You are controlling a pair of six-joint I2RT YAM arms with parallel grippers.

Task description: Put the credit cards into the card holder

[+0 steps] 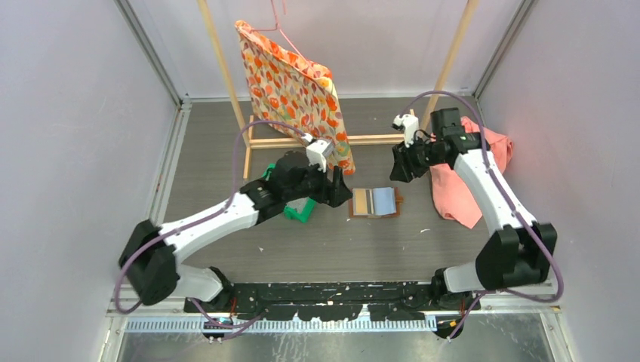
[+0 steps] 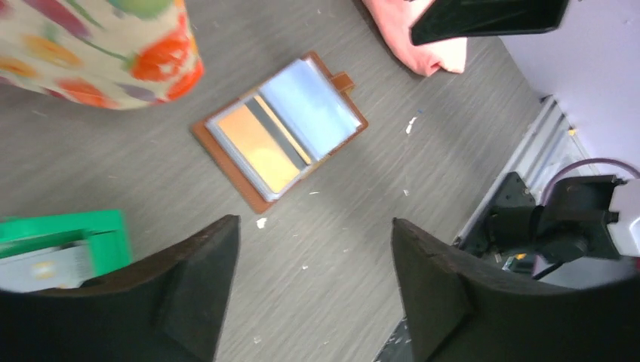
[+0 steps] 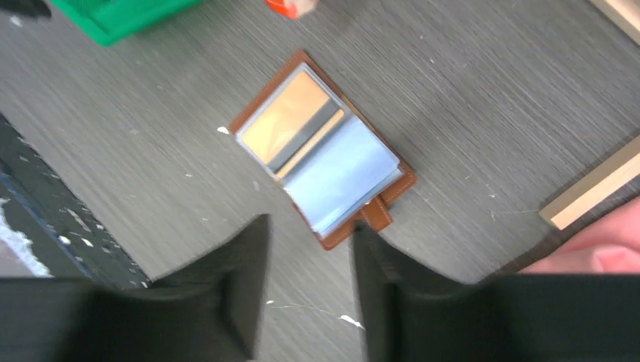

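The brown card holder [image 1: 398, 194] lies open and flat on the grey floor between my two grippers. A gold card with a dark stripe across it shows in one half; a light blue panel or card [image 3: 343, 177] covers the other half. My left gripper is above the floor left of the holder, its fingers [image 2: 207, 260] apart with nothing between them. On the other side, up and right of the holder in the top view, my right gripper is also empty, its fingers [image 3: 253, 264] parted more narrowly.
A green tray [image 2: 106, 237] with a whitish card in it sits left of the holder, partly under my left arm. Patterned orange cloth [image 1: 287, 90] hangs from a wooden rack [image 1: 370, 139] behind. Pink cloth [image 1: 453, 188] lies to the right. The floor in front is clear.
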